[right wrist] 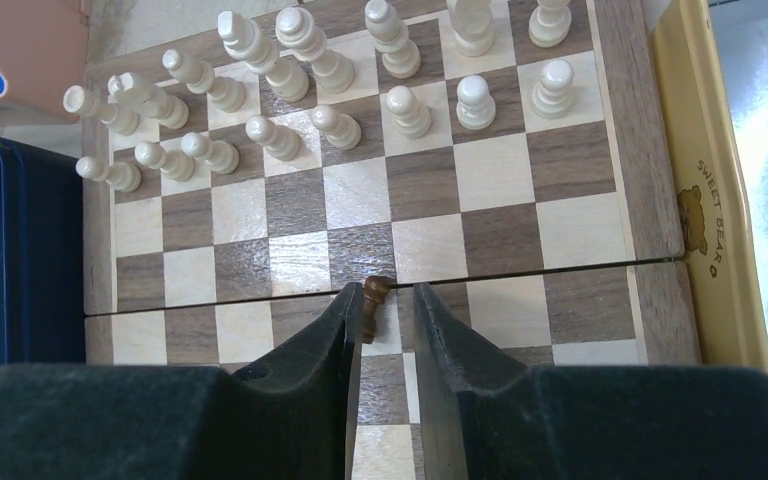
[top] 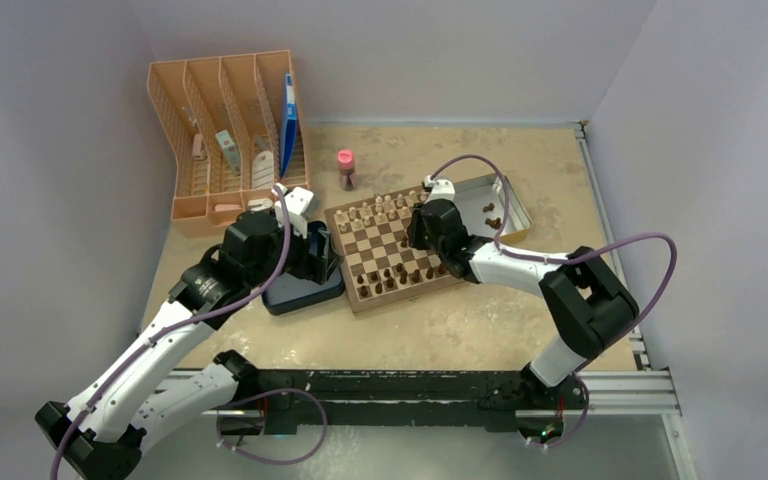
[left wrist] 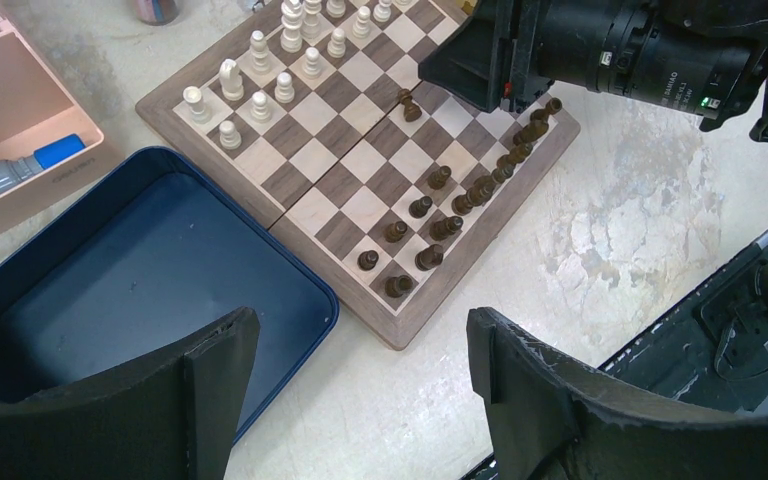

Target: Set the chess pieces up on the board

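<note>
On the wooden chessboard (right wrist: 501,171), a dark chess piece (right wrist: 370,322) lies on its side near the board's middle seam. My right gripper is above it, its fingers parted by a narrow gap and empty; the left finger covers part of the piece. The left wrist view also has the toppled piece (left wrist: 410,106), just beside the right gripper's tip. White pieces (right wrist: 302,37) stand in two rows along the far side. Several dark pieces (left wrist: 446,228) are upright along the near side. Over the near left, my left gripper hangs wide open, nothing in it.
A blue tray (left wrist: 250,232) borders the board's left. At its right is a gold-rimmed tin (right wrist: 722,210) with several dark pieces (top: 494,223) inside. A pink-lidded jar (top: 346,158) and a divided organizer (top: 182,95) stand behind. The front table area is clear.
</note>
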